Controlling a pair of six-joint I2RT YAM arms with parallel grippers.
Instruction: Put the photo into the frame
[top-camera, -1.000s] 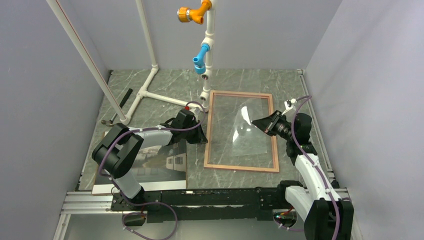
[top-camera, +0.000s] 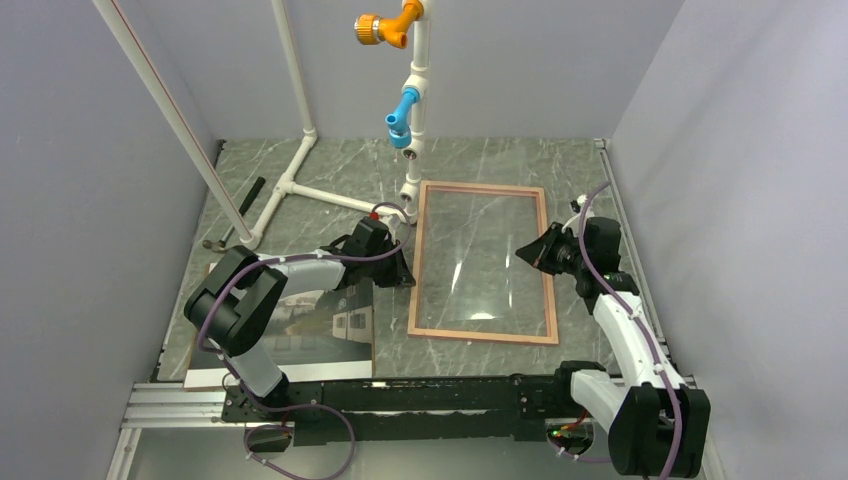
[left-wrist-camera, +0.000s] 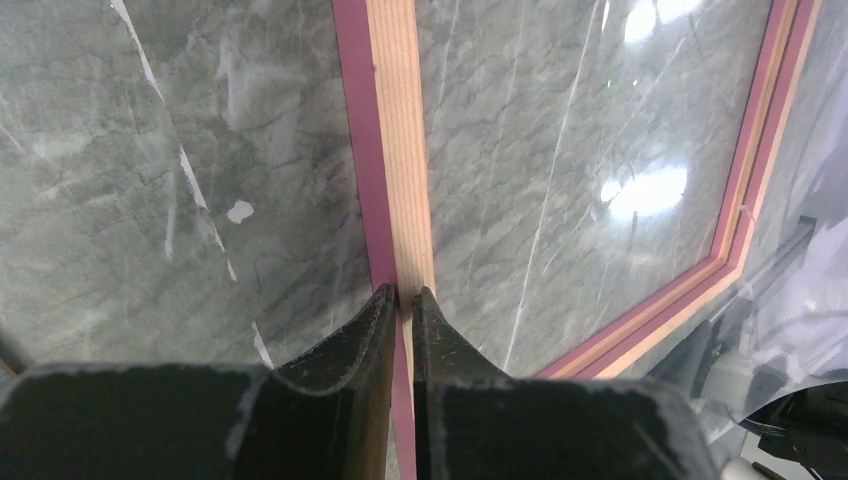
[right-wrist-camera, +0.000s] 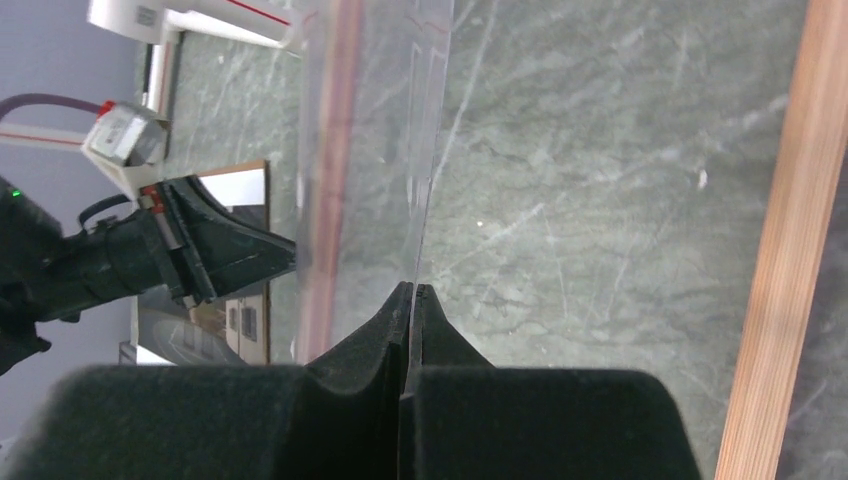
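Note:
The wooden frame (top-camera: 484, 336) lies flat at the middle of the table, with bare marble pattern showing through its opening. My left gripper is shut on the frame's left side rail (left-wrist-camera: 402, 160). In the right wrist view, a thin clear sheet (right-wrist-camera: 375, 200) rises from my right gripper, which is shut on its edge. That sheet stands tilted over the frame; glare on it shows in the top view, where my right gripper (top-camera: 519, 259) is above the frame's right part. The photo (top-camera: 325, 340) rests at front left, partly covered by my left arm.
White pipes (top-camera: 345, 200) stand behind and left of the frame, carrying a blue fitting (top-camera: 402, 118) and an orange one (top-camera: 390, 25). A black-handled tool (top-camera: 250, 197) lies at far left. Bare table (top-camera: 490, 158) shows behind the frame.
My right gripper has shifted a little to the right and toward the front, and the glare on the clear sheet has moved. The left arm, frame and photo stay in place.

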